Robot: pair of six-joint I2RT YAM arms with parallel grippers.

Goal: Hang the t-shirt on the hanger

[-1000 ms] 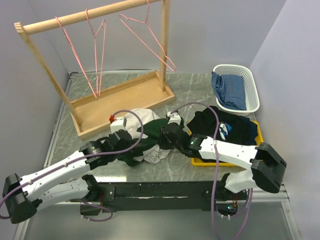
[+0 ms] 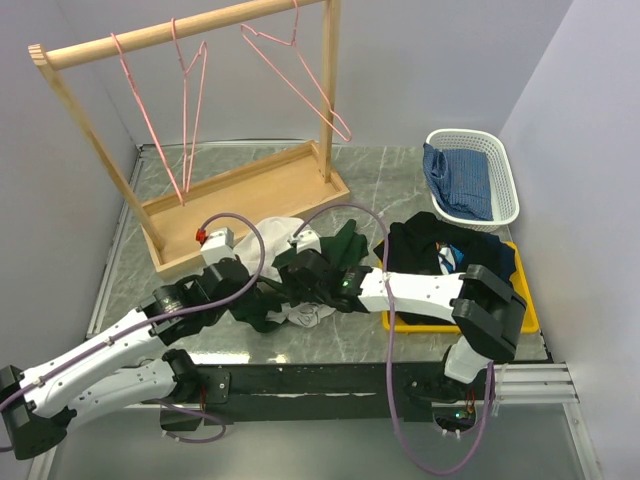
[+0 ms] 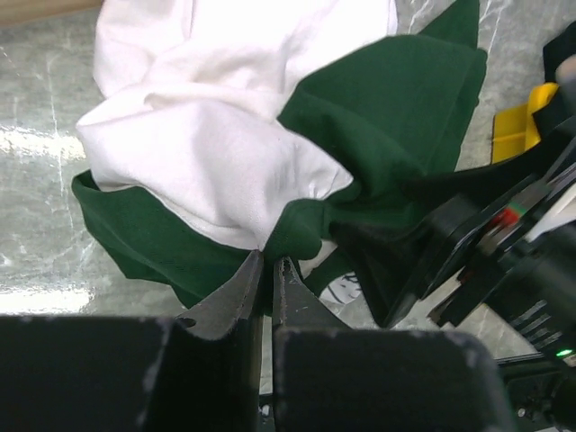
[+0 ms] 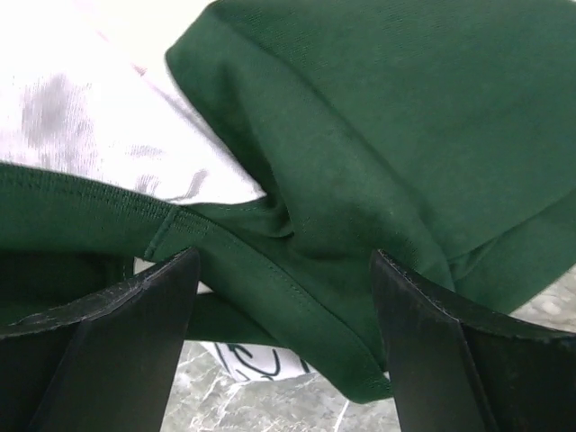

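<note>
A white and dark green t-shirt (image 2: pixel 344 246) lies crumpled on the table in front of the rack. In the left wrist view my left gripper is shut on a green edge of the shirt (image 3: pixel 306 229). My right gripper stands open, with a seamed green band of the shirt (image 4: pixel 243 243) crossing between its fingers. Both grippers are close together over the cloth and hide part of it in the top view. Pink hangers (image 2: pixel 300 85) hang empty from the wooden rack (image 2: pixel 180 36).
A yellow bin (image 2: pixel 530 318) of dark clothes stands at the right. Behind it is a white basket (image 2: pixel 505 180) with folded blue cloth. The rack's wooden base (image 2: pixel 245 195) lies behind the shirt. Bare table shows at the far left.
My right gripper has moved left, toward the left one. The left gripper has also shifted a little left. The left hangers have swung slightly.
</note>
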